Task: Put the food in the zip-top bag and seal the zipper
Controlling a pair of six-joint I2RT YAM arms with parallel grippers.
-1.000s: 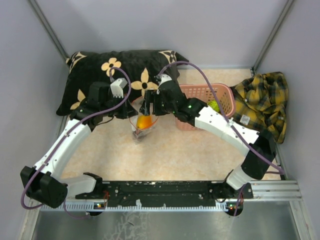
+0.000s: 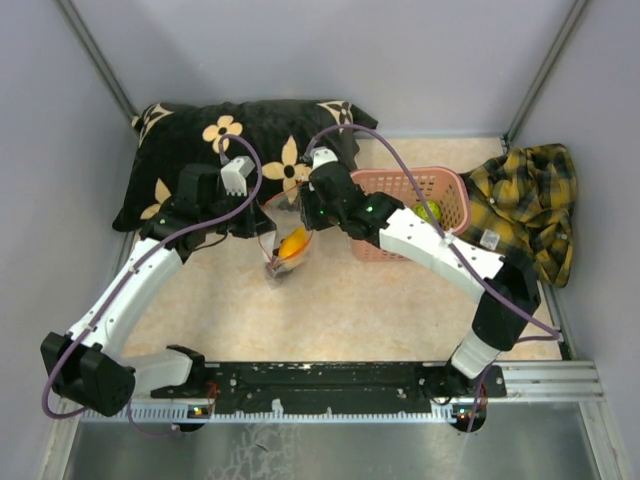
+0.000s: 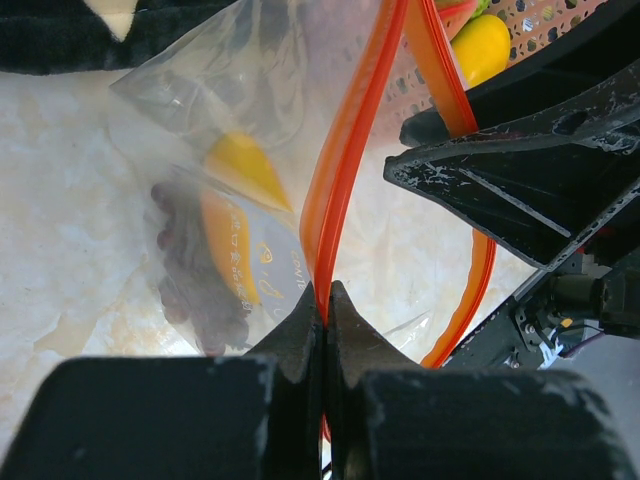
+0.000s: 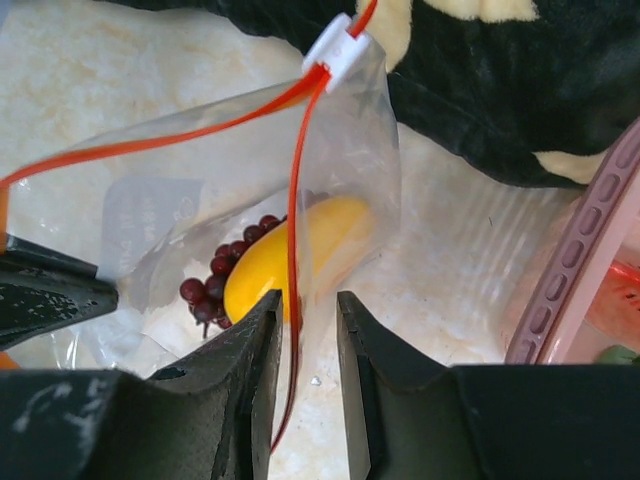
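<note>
The clear zip top bag (image 2: 287, 205) stands with its mouth spread, its red zipper strip (image 4: 292, 230) running round it. Inside lie a yellow fruit (image 4: 335, 235) and dark red grapes (image 4: 215, 285). My left gripper is shut on the bag's rim, pinching the strip on one side. Across the mouth, my right gripper is part open, its two fingers either side of the opposite strip and apart from each other. A white slider (image 4: 337, 48) sits at one corner of the zipper.
A pink basket (image 2: 440, 175) with a green item (image 2: 428, 211) and other produce is right of the bag. Behind lies a black flowered cushion (image 2: 200, 150); a plaid cloth (image 2: 525, 205) is at far right. The tabletop in front of the bag is clear.
My right gripper was over the bag's mouth and has moved right, to the rim. The left arm and the food have stayed about where they were.
</note>
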